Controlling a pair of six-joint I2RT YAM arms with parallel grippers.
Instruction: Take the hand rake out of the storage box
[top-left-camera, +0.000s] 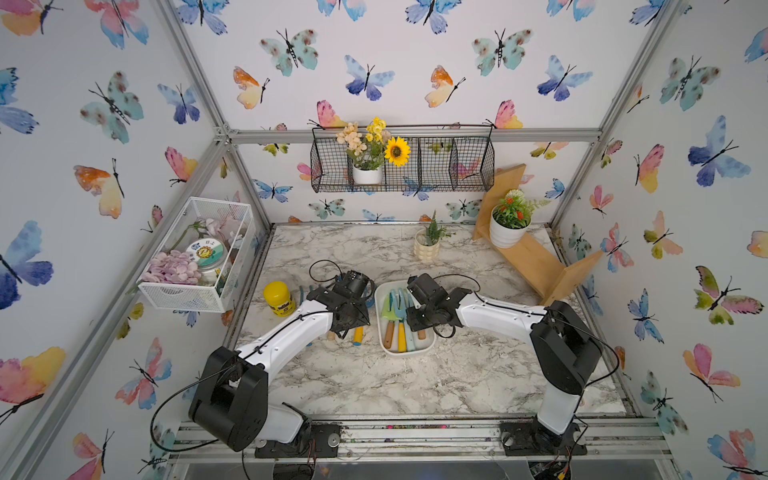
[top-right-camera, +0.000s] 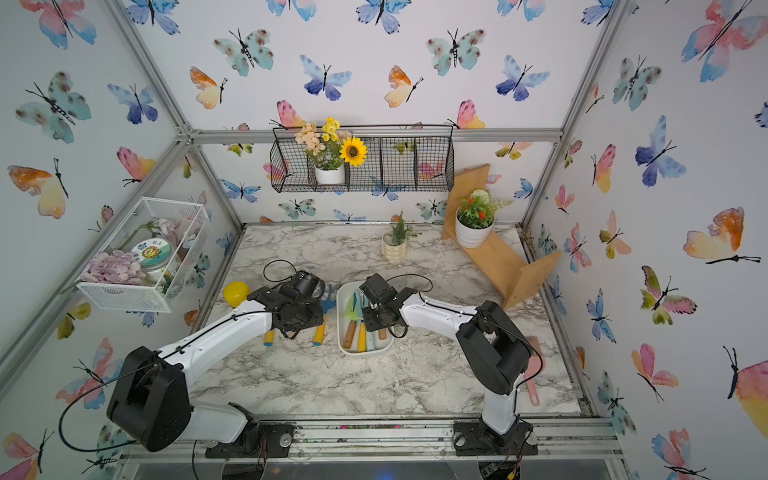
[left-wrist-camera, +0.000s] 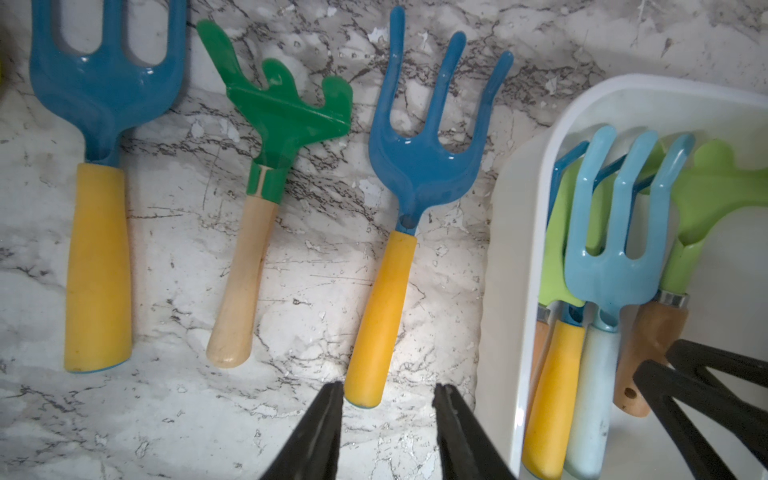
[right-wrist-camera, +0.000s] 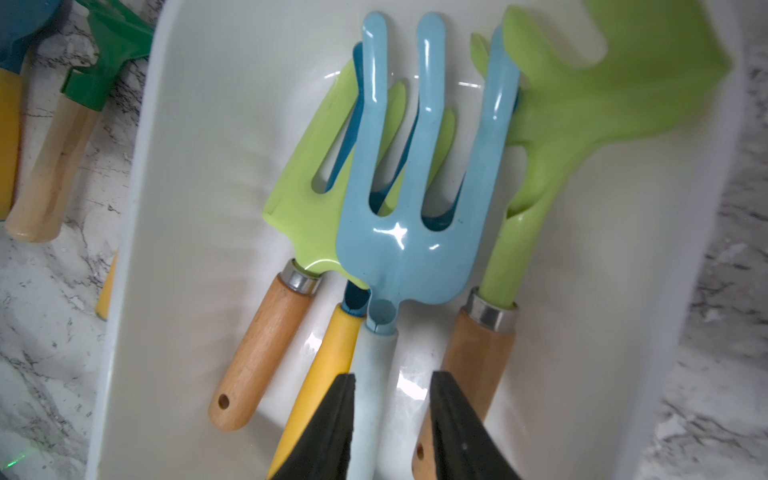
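The white storage box (right-wrist-camera: 128, 336) holds garden tools: a light-blue fork-shaped rake (right-wrist-camera: 400, 248) on top, light-green tools (right-wrist-camera: 608, 104) with wooden handles and a yellow handle (right-wrist-camera: 320, 384). My right gripper is open above the box, over the light-blue and wooden handles, nothing held. My left gripper is open just left of the box, near the yellow handle of a blue rake (left-wrist-camera: 424, 168) lying on the table. A green rake (left-wrist-camera: 284, 120) and a larger blue fork (left-wrist-camera: 108, 88) lie further left. Part of the right gripper enters the left wrist view.
A yellow jar (top-left-camera: 279, 297) stands left, a small plant (top-left-camera: 427, 249) behind the box, a wooden stand (top-left-camera: 552, 268) with potted plant at back right. A pink tool (top-right-camera: 533, 376) lies at right. The front table area is clear.
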